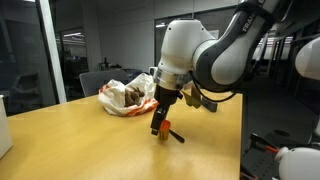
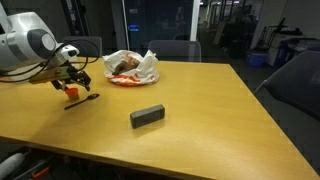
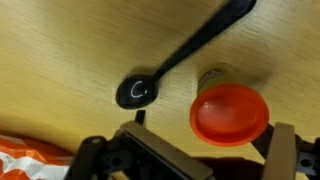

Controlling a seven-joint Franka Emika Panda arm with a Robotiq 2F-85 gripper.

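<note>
A small container with a round orange-red top stands upright on the table, filling the lower right of the wrist view. Just above it is my gripper, open, its fingers apart on either side with the container low in the gap. In exterior view 1 the fingertips partly cover the orange container. A black spoon lies beside the container, its bowl towards the gripper; exterior view 2 has the spoon flat on the wood.
A white and orange bag rests crumpled at the table's back. A dark grey block lies well away from the gripper. The right part of the table is bare.
</note>
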